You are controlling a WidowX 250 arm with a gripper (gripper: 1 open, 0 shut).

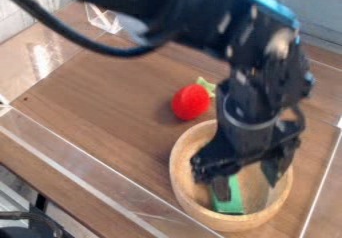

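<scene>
A wooden bowl (187, 182) sits at the lower right of the table, with a green block (230, 202) lying in it, mostly hidden by the gripper. The dark gripper (247, 177) is lowered into the bowl over the block, open, its fingers on either side of the block's upper part. A red strawberry-like object (190, 103) with green leaves lies just behind the bowl, to its upper left.
The wooden table (94, 102) is clear to the left. Clear plastic edging (80, 167) runs along the front left side, and a wall stands at the back.
</scene>
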